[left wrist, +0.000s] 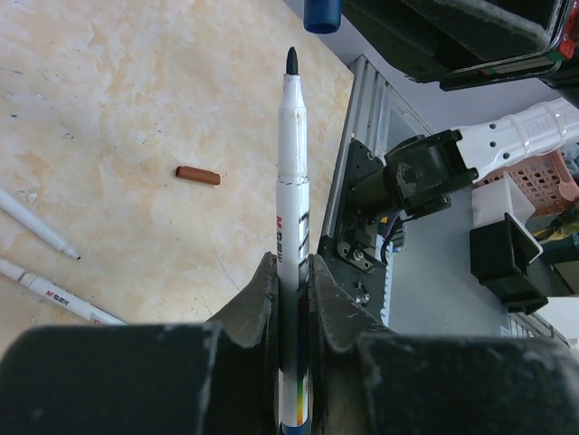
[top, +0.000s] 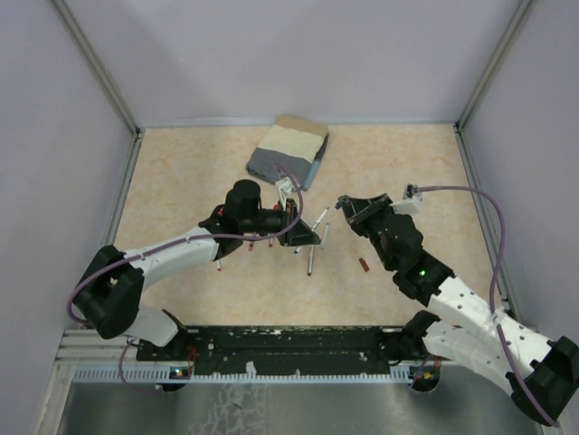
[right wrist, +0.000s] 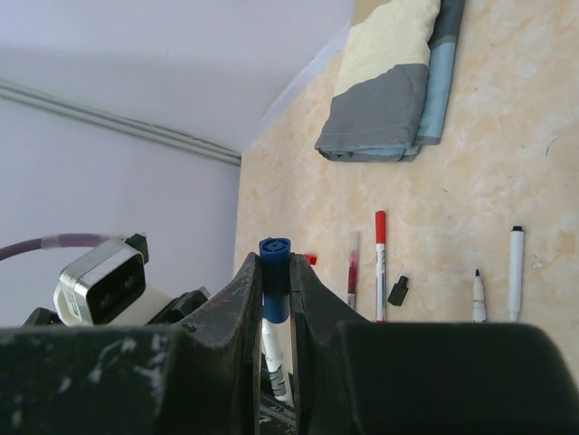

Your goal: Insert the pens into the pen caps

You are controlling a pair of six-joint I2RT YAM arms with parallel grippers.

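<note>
A white pen (left wrist: 292,172) with a bare black tip points away from my left gripper, whose fingers press against both its sides. The same pen (right wrist: 274,362) shows partly in the right wrist view, below a blue cap. That blue cap (right wrist: 275,288) is clamped by my right gripper. From the left wrist, the cap (left wrist: 322,14) appears just beyond the tip and a little to its right, apart from it. In the top view my left gripper (top: 312,239) is left of and nearer the front than my right gripper (top: 344,205).
A brown cap (left wrist: 197,175) lies alone on the table. Red pens (right wrist: 381,263), a black cap (right wrist: 398,291) and white pens (right wrist: 516,272) are spread over the tabletop. A folded cloth (top: 288,152) lies at the back. The table's right side is clear.
</note>
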